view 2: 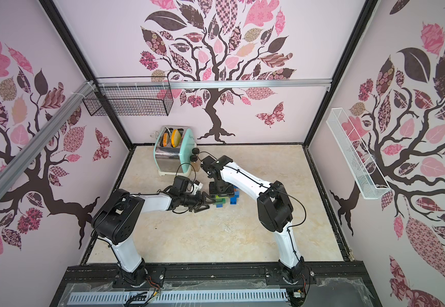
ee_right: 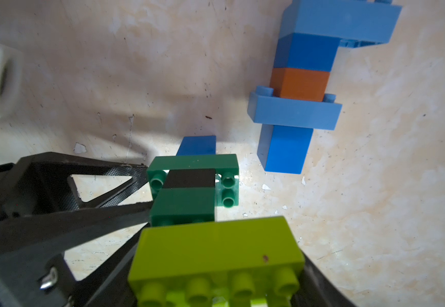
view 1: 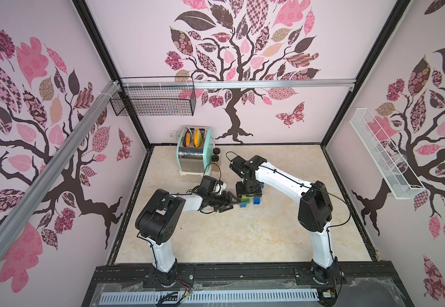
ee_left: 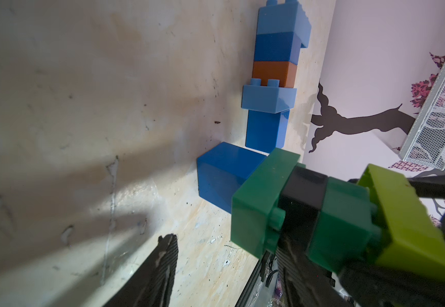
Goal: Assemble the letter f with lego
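Observation:
My right gripper is shut on a long lime brick (ee_right: 214, 245), at the near end of a brick stack. Beyond the lime one come a dark green brick (ee_right: 184, 203), a black brick (ee_left: 304, 189), a wider dark green brick (ee_left: 263, 204) and a blue brick (ee_left: 227, 174). Whether every joint is pressed tight, I cannot tell. My left gripper stands open beside the stack, bare table showing between its fingers; its right finger (ee_left: 296, 273) is close to the wider green brick.
A second column of light blue, blue and orange bricks (ee_right: 301, 84) lies just beyond the held stack. At the back left stands a toaster (view 1: 190, 159) with dark jars (view 1: 215, 154) beside it. The front of the table (view 1: 248, 240) is clear.

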